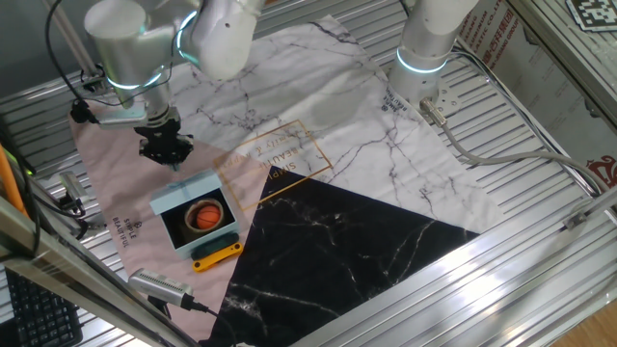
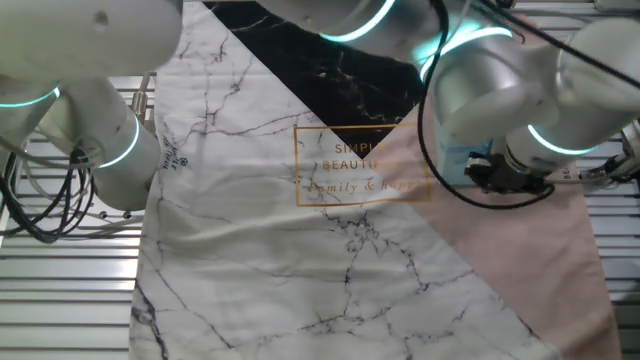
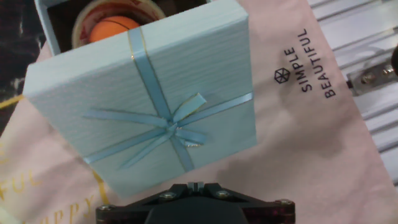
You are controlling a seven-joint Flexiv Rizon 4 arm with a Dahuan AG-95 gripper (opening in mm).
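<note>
A light-blue box [image 1: 200, 220] is on the pink part of the cloth, its dark inside partly uncovered. In it sits a round ring-like holder [image 3: 81, 32] with an orange ball [image 1: 206, 217] in its middle. The pale-blue lid [image 3: 205, 81], tied with a ribbon bow [image 3: 172, 127], covers one side of the box; how it rests there I cannot tell. My gripper is shut beside the lid's outer edge, with nothing seen between its fingers. In exterior view 2 the arm hides most of the box.
A yellow-and-black object [image 1: 217, 256] lies against the box's front side. A grey device [image 1: 161, 287] with a cable is near the cloth's edge. My own arm's base [image 1: 421, 72] stands at the far right. The marble and black areas of the cloth [image 1: 328, 260] are clear.
</note>
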